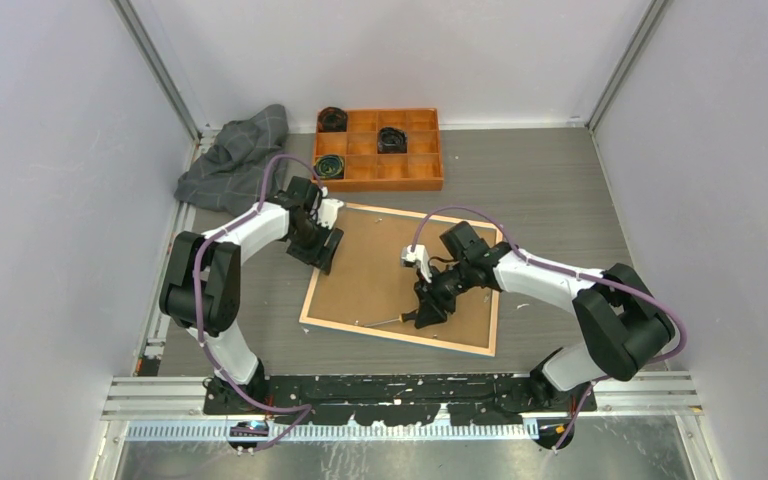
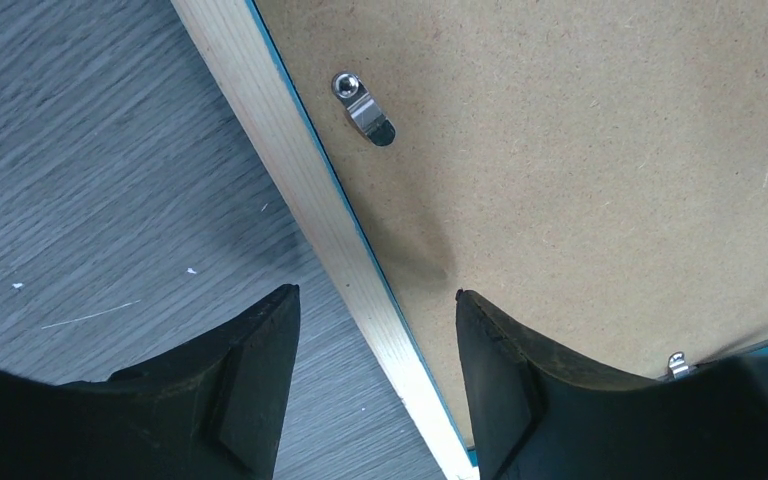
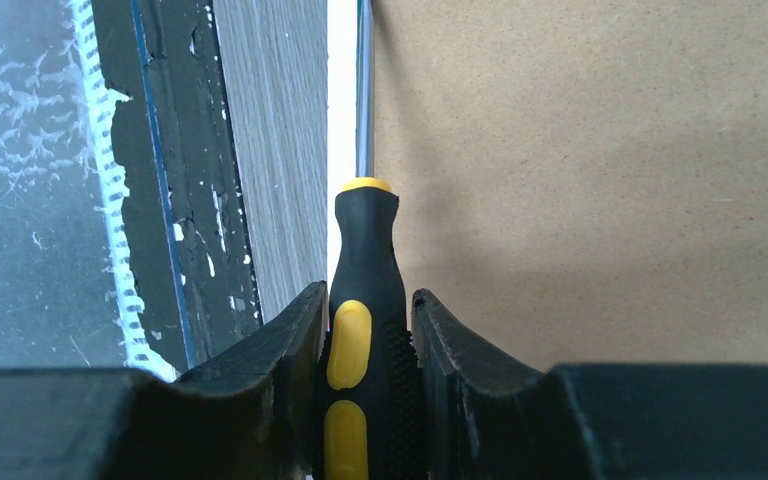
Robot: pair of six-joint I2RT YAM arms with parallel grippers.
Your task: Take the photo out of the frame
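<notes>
A picture frame with a pale wooden rim point(image 1: 310, 296) lies face down, its brown backboard point(image 1: 365, 270) facing up. Metal clips sit along the edge, one clip point(image 2: 363, 108) plain in the left wrist view. My left gripper stands part open over the left rim, one finger on each side, nothing held. Between the fingers of my right gripper is the black and yellow handle of a screwdriver point(image 3: 367, 240). The screwdriver's shaft runs along the inner side of the near rim; its tip is out of the right wrist view. No photo shows.
An orange compartment tray point(image 1: 380, 185) with several dark coils stands behind the frame. Left of it a grey cloth point(image 1: 235, 165) is heaped. Bare table point(image 1: 560, 215) lies to the right.
</notes>
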